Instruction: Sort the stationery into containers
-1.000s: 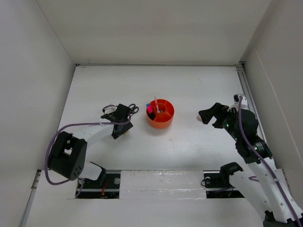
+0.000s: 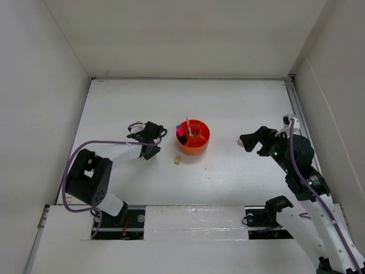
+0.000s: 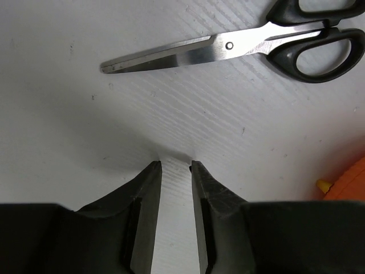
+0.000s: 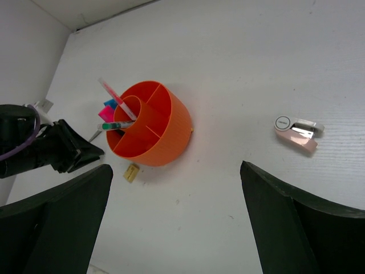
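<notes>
An orange divided organizer holds pens and coloured items. Black-handled scissors lie open-side up on the table, above my left gripper in the left wrist view, whose fingertips stand a small gap apart with nothing seen between them. A small yellow item lies just front-left of the organizer. A pink-and-silver stapler-like object lies to the organizer's right. My right gripper is open above the table at the right, nothing between its fingers.
The white table is mostly clear, enclosed by pale walls at back and sides. The back of the table is free.
My left arm has shifted slightly to the right and toward the back. The yellow item now shows in front of the organizer in the top view. The right arm is nearly unchanged.
</notes>
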